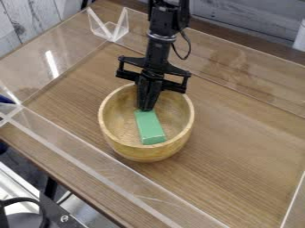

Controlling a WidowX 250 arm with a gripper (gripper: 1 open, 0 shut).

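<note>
A wooden bowl point(121, 138) sits near the middle of the table, with a green rectangular block point(152, 130) lying inside it. The black gripper point(145, 102) reaches down from the top into the back part of the bowl, just at the far end of the block. Its fingertips are dark and small; it looks shut, and whether anything is between them is hard to see.
The wooden table point(238, 134) is mostly clear right and left of the bowl. A white angular object point(109, 27) stands at the back left. A dark cable hangs beside the arm, and black parts show at the bottom left corner.
</note>
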